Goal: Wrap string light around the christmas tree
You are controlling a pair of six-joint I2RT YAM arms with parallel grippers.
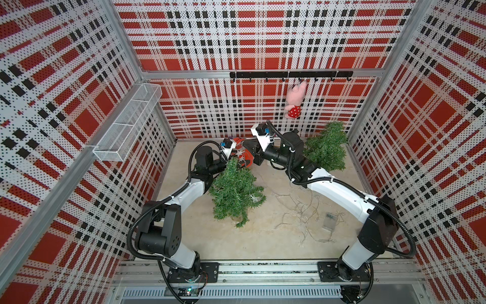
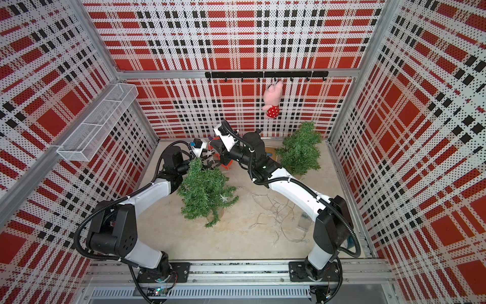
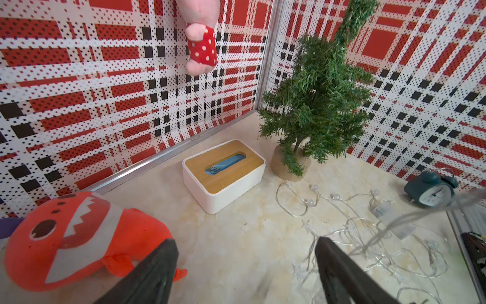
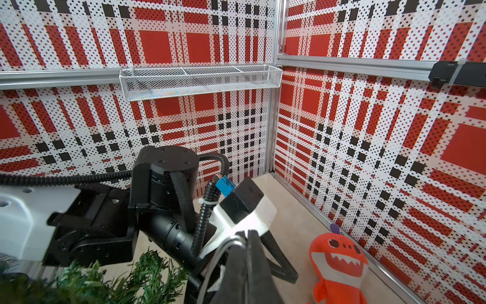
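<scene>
The front Christmas tree [image 1: 236, 195] stands left of centre, with both grippers above and behind its top. My left gripper is open, its blurred fingers framing bare table in the left wrist view. My right gripper is shut on a thin pale strand of string light [image 4: 223, 249] at its fingertips, close to the left gripper. More string light [image 1: 298, 207] lies loosely on the table right of the tree, with a clear battery box [image 1: 329, 221].
A second tree [image 1: 326, 144] stands back right, beside a tissue box [image 3: 238, 177]. A red shark plush [image 3: 71, 238] sits at the back, a pink plush [image 1: 296, 96] hangs on the back wall, and a clock [image 3: 427, 187] stands at the right. A wire basket [image 1: 126, 124] is on the left wall.
</scene>
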